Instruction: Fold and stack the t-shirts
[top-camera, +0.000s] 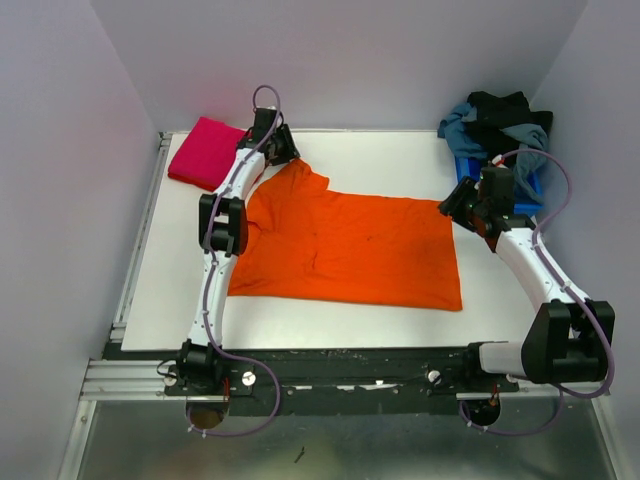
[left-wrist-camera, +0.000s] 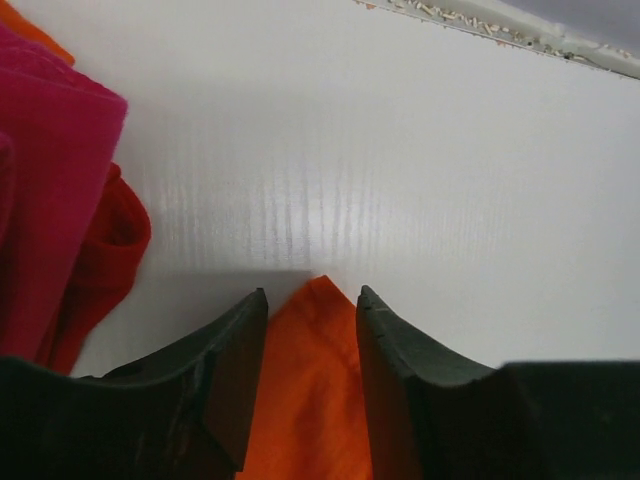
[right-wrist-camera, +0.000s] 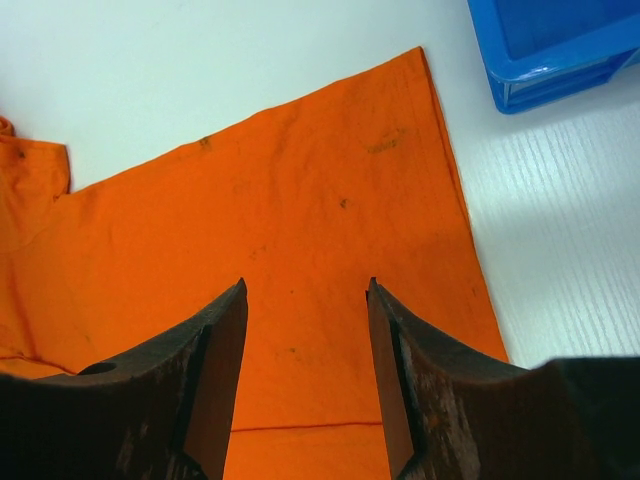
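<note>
An orange T-shirt (top-camera: 370, 250) lies spread on the white table, its far left part rumpled. My left gripper is part open over a raised corner of the shirt at the back left, which shows between and behind its fingers; whether it touches cannot be told. My right gripper hangs open above the shirt's right part, near its back right corner in the top view, with only flat fabric showing beneath its fingers.
A folded magenta stack (top-camera: 205, 152) lies at the back left, beside the left gripper. A blue bin (right-wrist-camera: 530, 70) holding dark and blue clothes (top-camera: 500, 115) stands at the back right. Bare table (top-camera: 380, 160) shows behind the shirt.
</note>
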